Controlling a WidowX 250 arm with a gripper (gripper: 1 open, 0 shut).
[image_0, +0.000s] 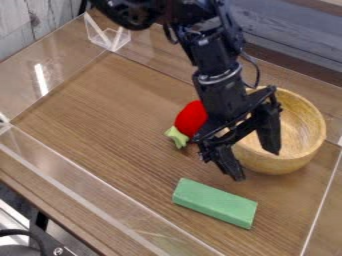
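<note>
My black gripper (235, 148) is open above the left part of a tan bowl (302, 150) on the wooden table (94, 130). A green block (214, 203) lies on the table at the front, below the gripper and outside the bowl. A red object (190, 117) with a pale green piece lies left of the bowl, partly behind the arm.
A clear plastic item (110, 32) stands at the back left. The left of the table is otherwise clear. A black cable lies at the front left edge.
</note>
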